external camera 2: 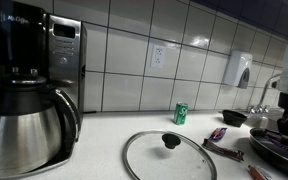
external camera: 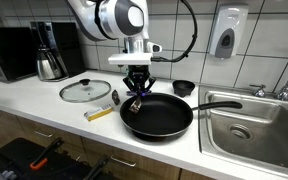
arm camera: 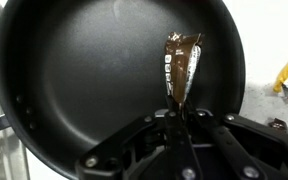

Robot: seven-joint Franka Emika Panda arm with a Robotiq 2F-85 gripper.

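Observation:
A brown snack bar in a wrapper (arm camera: 181, 62) sticks out from my gripper, which is shut on its near end. Beneath the bar in the wrist view lies the dark floor of a large black pan (arm camera: 94, 70). From exterior view 1, the gripper (external camera: 138, 92) is over the left part of the pan (external camera: 159, 122), with the bar (external camera: 135, 104) hanging tilted from it. Whether the bar touches the pan is hard to tell. In exterior view 2 the pan (external camera 2: 280, 150) is cut off at the right edge.
A yellow package (external camera: 100, 113) lies left of the pan. Farther left is a glass lid (external camera: 85, 91), near a coffee maker (external camera: 50, 64). A small black bowl (external camera: 183, 88) stands behind the pan, and the sink (external camera: 254, 130) is to its right. A green can (external camera 2: 180, 113) stands near the wall.

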